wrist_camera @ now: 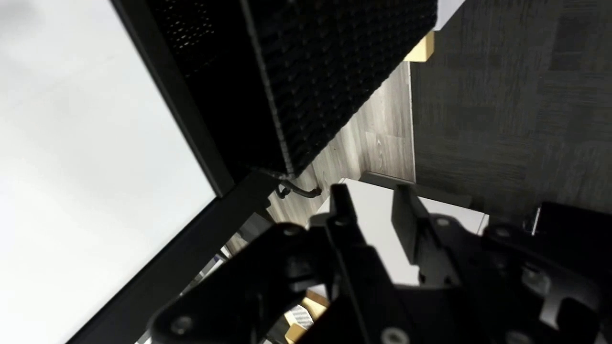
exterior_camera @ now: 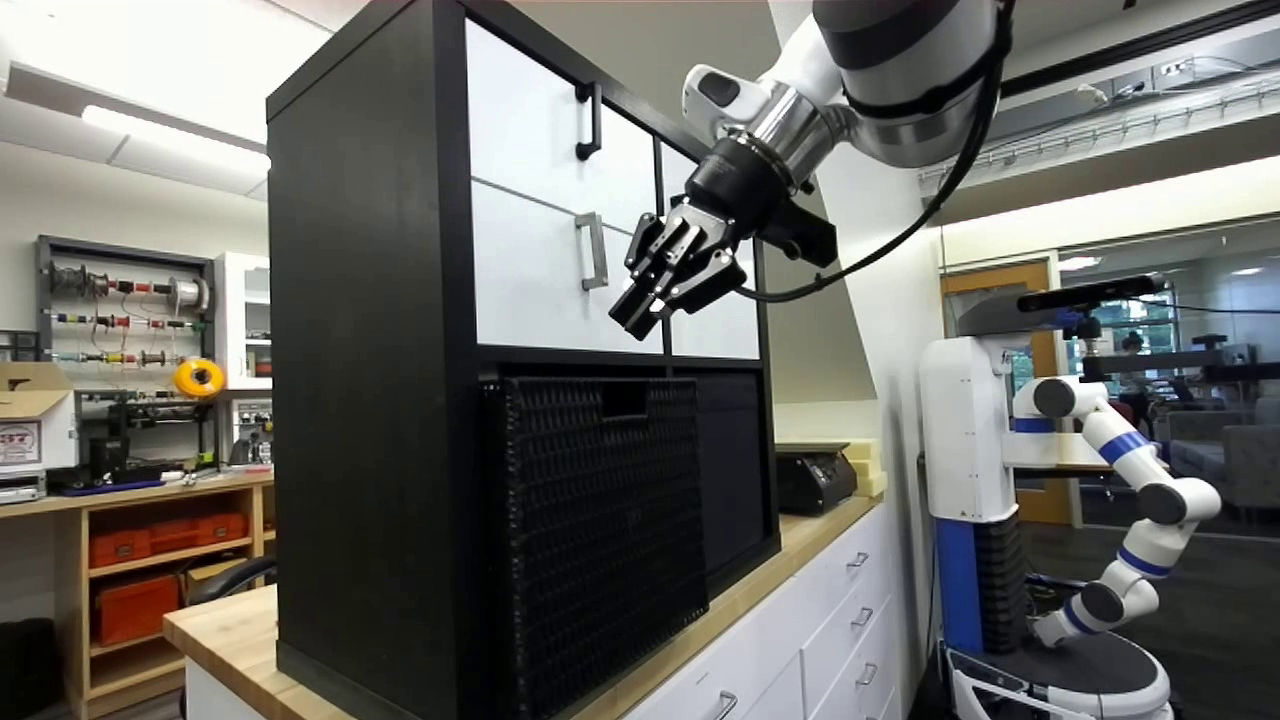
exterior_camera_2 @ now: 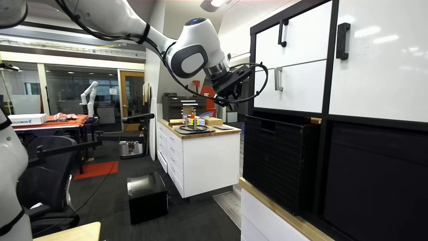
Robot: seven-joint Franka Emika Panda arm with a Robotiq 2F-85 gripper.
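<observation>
My gripper (exterior_camera: 637,314) hangs in front of the cabinet's white lower drawer front, above the black woven basket (exterior_camera: 606,516). In the wrist view the fingers (wrist_camera: 342,200) stand partly apart, with only the background showing in the gap. The basket (exterior_camera_2: 277,160) sits in the lower left opening of the black-framed cabinet (exterior_camera: 360,360), its front standing out a little past the frame. A dark gap shows between the basket's top rim and the frame in the wrist view. Nothing touches the gripper.
Above the basket, two white fronts carry a black handle (exterior_camera: 588,120) and a grey handle (exterior_camera: 591,252), close to the gripper. A wooden counter edge (exterior_camera_2: 273,201) runs under the basket. The air in front of the cabinet is free.
</observation>
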